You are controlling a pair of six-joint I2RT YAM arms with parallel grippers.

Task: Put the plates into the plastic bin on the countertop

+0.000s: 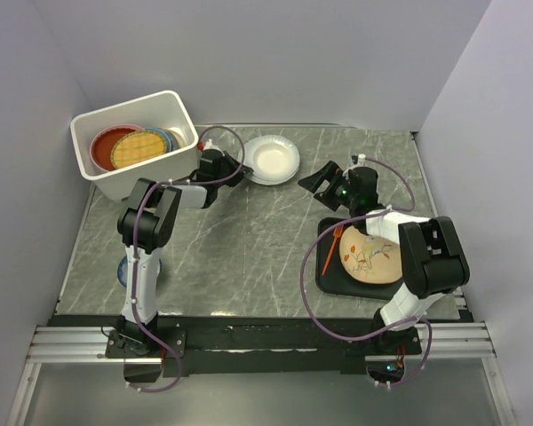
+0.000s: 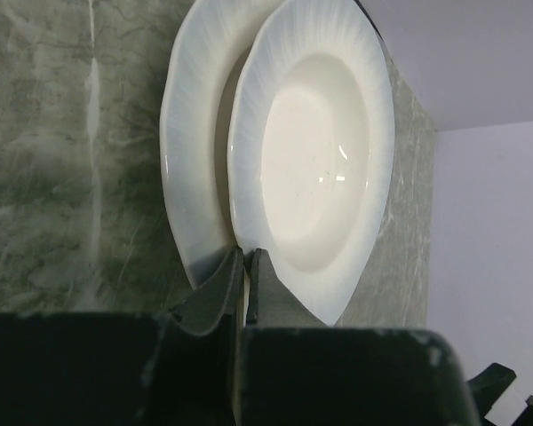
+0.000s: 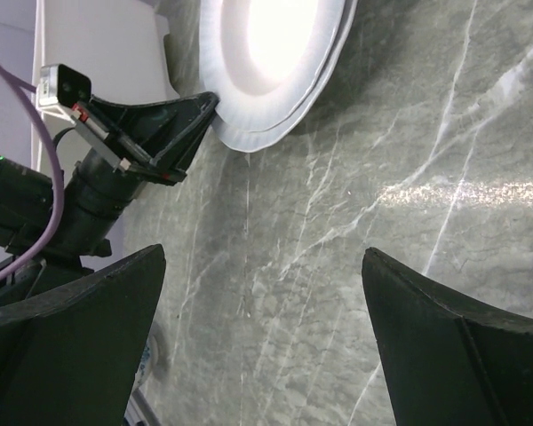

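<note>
Two white plates lie stacked at the back of the counter, the upper plate point(image 1: 272, 158) set off-centre on the lower plate point(image 2: 188, 160). My left gripper is shut at the near rim of the upper plate point(image 2: 315, 160); a thin strip of white shows between its fingers. To the right of the stack, my right gripper point(image 1: 306, 182) stands open above bare counter, with nothing between its fingers. The white plastic bin point(image 1: 179, 111) stands at the back left, holding a red-brown, a yellow and a blue round piece.
A black tray point(image 1: 338, 286) at the front right carries a patterned plate point(image 1: 370, 257) and an orange fork point(image 1: 330, 253). Partly behind the left arm is a blue-rimmed dish point(image 1: 123, 271). The counter's middle is clear.
</note>
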